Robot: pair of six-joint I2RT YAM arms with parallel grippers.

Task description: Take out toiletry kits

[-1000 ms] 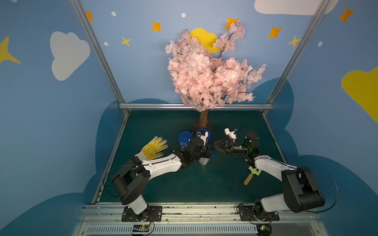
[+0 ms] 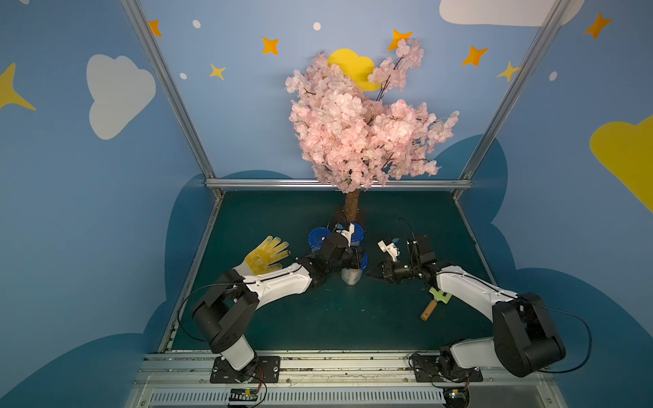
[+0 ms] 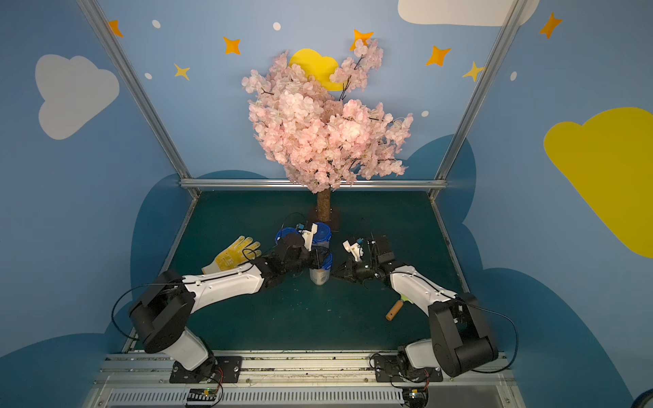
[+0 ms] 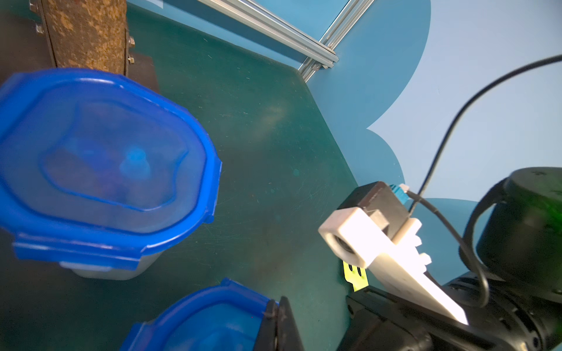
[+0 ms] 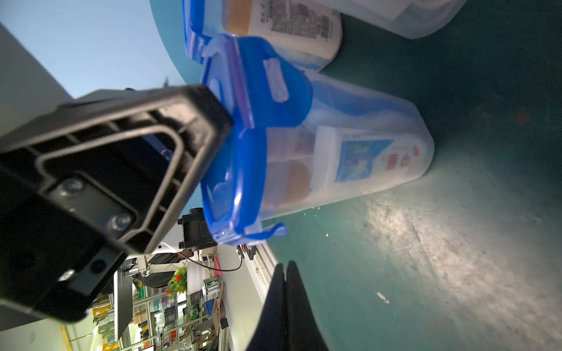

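Observation:
Three clear containers with blue lids stand close together near the tree. The front container (image 5: 351, 169) holds white packages, with a blue lid (image 5: 248, 175) on it; one side clasp (image 5: 266, 232) sticks outward. Over that lid is my left gripper, its fingers shut with nothing seen between them. To the right of the front container, apart from it, my right gripper is shut and empty. The back container (image 4: 105, 158) has its lid on, as seen in the left wrist view. In the top left view, the left container's lid (image 2: 318, 236) is partly behind the left arm.
A yellow-and-white glove (image 2: 266, 255) lies on the left. A small green hand fork with a wooden handle (image 2: 428, 310) lies under the right arm. The tree trunk (image 2: 351, 204) rises behind the containers. Front-middle floor (image 2: 340, 319) is clear.
My right gripper has come toward the front and lower, and its wrist has turned. The left arm has shifted slightly left over the front container.

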